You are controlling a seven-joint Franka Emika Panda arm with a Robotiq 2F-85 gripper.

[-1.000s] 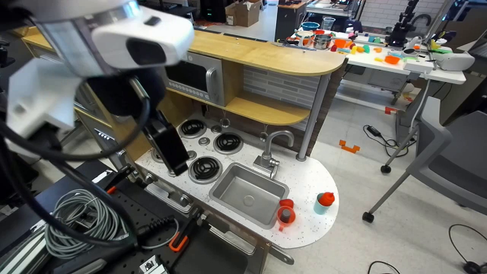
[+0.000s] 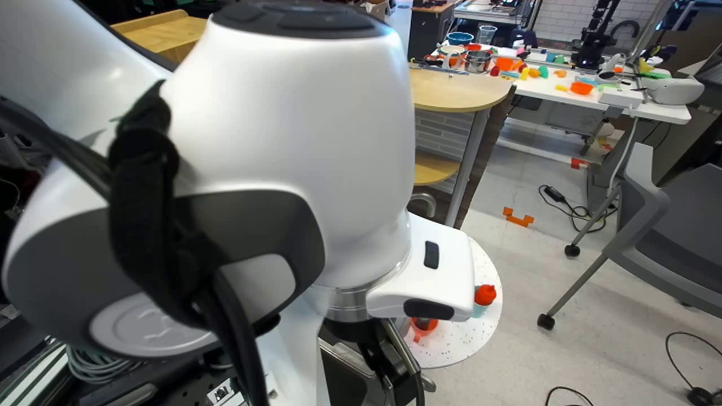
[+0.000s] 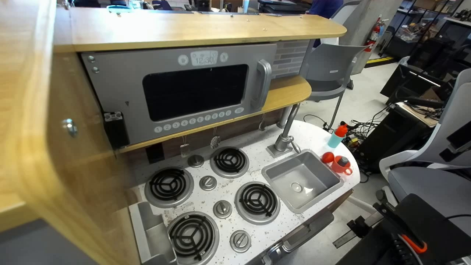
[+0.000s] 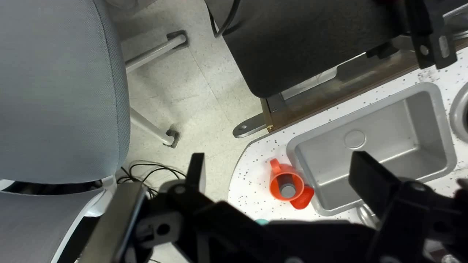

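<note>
In the wrist view my gripper stands open over the counter's rounded end, its two dark fingers wide apart and nothing between them. Below that gap, an orange-red cup (image 4: 275, 180) holds a dark item with a grey end (image 4: 288, 190). A red object (image 4: 303, 199) lies beside the cup, against the sink's edge. The grey sink (image 4: 377, 131) looks empty. A teal bottle with a red top (image 3: 337, 136) stands farther back on the counter; only a sliver of teal shows in the wrist view. In exterior view 1 the arm covers most of the sink and stove.
Stove burners (image 3: 257, 201) and knobs lie left of the sink, with the faucet (image 3: 284, 134) behind it. A microwave (image 3: 190, 88) and wooden shelf (image 3: 289, 95) overhang the back. A grey chair (image 4: 57, 87) stands off the counter's end. White counter around the cup is clear except for the red object and the bottle.
The arm has swung right and come down, from left of the stove to over the sink end. The cup, red object and bottle appear where they were.
</note>
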